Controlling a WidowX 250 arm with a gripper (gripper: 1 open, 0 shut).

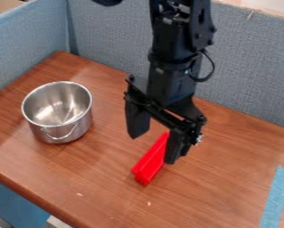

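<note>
My black gripper [156, 127] hangs over the middle of the wooden table, its two wide fingers apart, open. Below and between them a red stick-like object [149, 167] lies on the table, angled toward the back right; its far end is hidden behind the gripper. Nothing shows held between the fingers, though the space there is partly hidden.
A steel pot [57, 109] stands on the left. A light blue strip [273, 196] lies at the right edge. Padded blue-grey walls [109, 40] bound the back and left. The front and right middle of the table [209, 196] are clear.
</note>
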